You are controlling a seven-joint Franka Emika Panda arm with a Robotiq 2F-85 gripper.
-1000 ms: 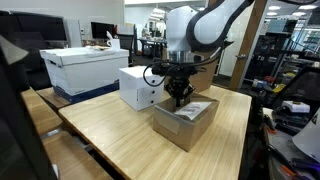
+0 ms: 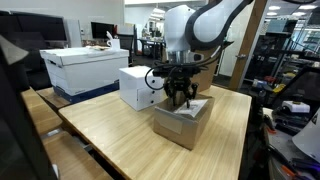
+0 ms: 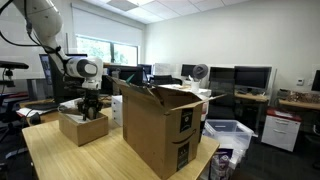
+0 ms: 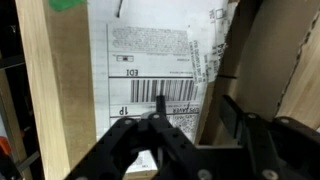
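Note:
A small open cardboard box stands on the wooden table. Inside its top lies a white printed package with a barcode label, which in exterior view 1 shows as a pale patch at the box's right. My gripper points down into the box, its two dark fingers spread apart over the package's edge near the box wall. The white package's edge shows between the fingers in the wrist view. Whether a fingertip touches the package I cannot tell.
A big cardboard box with raised flaps stands on the same table. White boxes sit behind the small box. The table is bare to its left.
My gripper has shifted slightly within the box, and the white package looks a little more covered or tilted now. The small box has stayed in place.

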